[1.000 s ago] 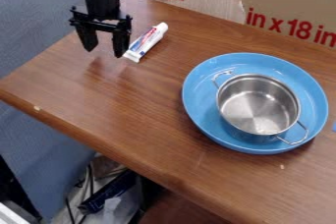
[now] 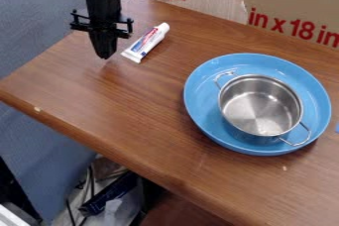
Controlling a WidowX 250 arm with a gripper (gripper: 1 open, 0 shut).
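My black gripper (image 2: 103, 42) hangs over the upper left of the wooden table, just left of a white toothpaste tube (image 2: 146, 44) with red and blue print that lies on the tabletop. I cannot tell from this view whether its fingers are apart. A steel pot (image 2: 259, 106) with two handles sits on a blue plate (image 2: 205, 86) at the right.
A cardboard box (image 2: 272, 2) stands behind the table at the back right. The middle and front left of the tabletop (image 2: 119, 106) are clear. The table's left edge drops to a cluttered floor.
The gripper's two fingers, seen apart earlier, now appear closer together or one behind the other. The tube, pot and plate stay in place.
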